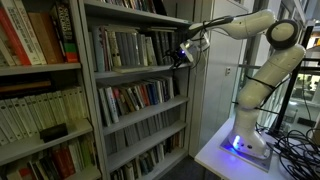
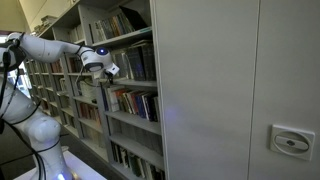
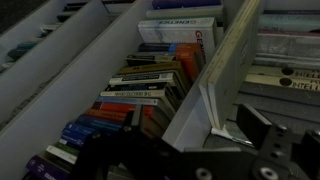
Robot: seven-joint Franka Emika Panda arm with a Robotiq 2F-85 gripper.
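Note:
My gripper [image 1: 181, 62] hangs in front of the upper part of a grey bookcase, at the end of the arm reaching in from the right. In exterior view 2 the gripper [image 2: 110, 74] is seen before the same shelves. From the wrist view, the open gripper has dark fingers [image 3: 258, 128] at the lower edge, apart. Ahead, between those fingers, a pale flat slab [image 3: 228, 70] stands out; whether it is a book or a board I cannot tell. Coloured books [image 3: 150, 90] fill the shelf to its left. No object is visibly held.
Rows of books [image 1: 140, 97] fill the shelves below the gripper. A white table [image 1: 225, 160] carries the arm's base, with loose black cables [image 1: 297, 150] beside it. A broad pale panel [image 2: 210, 90] stands right of the bookcase. Open air lies between table and shelves.

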